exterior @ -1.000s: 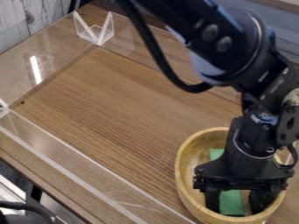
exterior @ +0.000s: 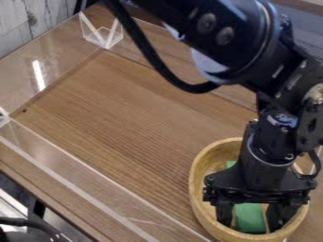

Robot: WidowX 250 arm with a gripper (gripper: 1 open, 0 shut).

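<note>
My black gripper [exterior: 260,197] is lowered into a tan round bowl [exterior: 203,174] at the bottom right of the camera view. A green object [exterior: 248,217] lies inside the bowl, largely hidden under the gripper. The fingers are down around it, but I cannot tell whether they touch it or how far apart they stand.
The wooden table [exterior: 113,123] is clear across the middle and left. A small clear plastic or wire object [exterior: 104,30] sits at the far top left. A clear edge strip runs along the table's lower left side, with cables beyond it.
My gripper has shifted slightly within the bowl, its upper body rising a little. The green object still shows under it in the bowl.
</note>
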